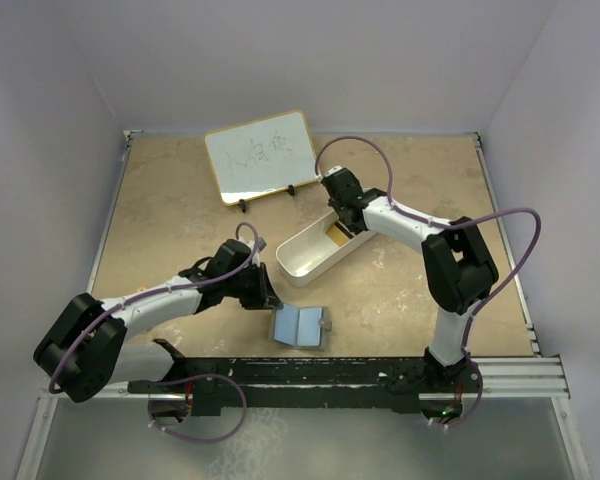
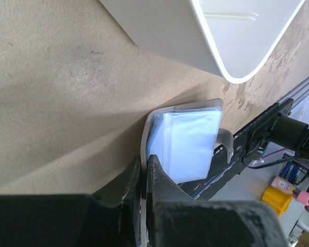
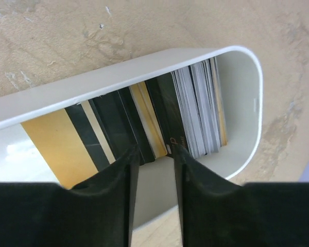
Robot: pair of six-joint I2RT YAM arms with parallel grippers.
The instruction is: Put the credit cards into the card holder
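Observation:
My left gripper is shut on the edge of the open card holder (image 2: 188,139), whose pale blue sleeves show in the top view below the white tray (image 1: 305,255). The right gripper hangs over the tray's far end, fingertips a little apart with no card seen between them. Below them, a row of cards (image 3: 118,128), black, gold and silver, lies in the tray (image 3: 232,103); a broad gold card (image 3: 56,144) faces up at the row's left.
A small whiteboard (image 1: 260,155) with black clips lies at the back. The table (image 1: 160,190) is bare at the left and at the front right. Walls enclose the back and sides.

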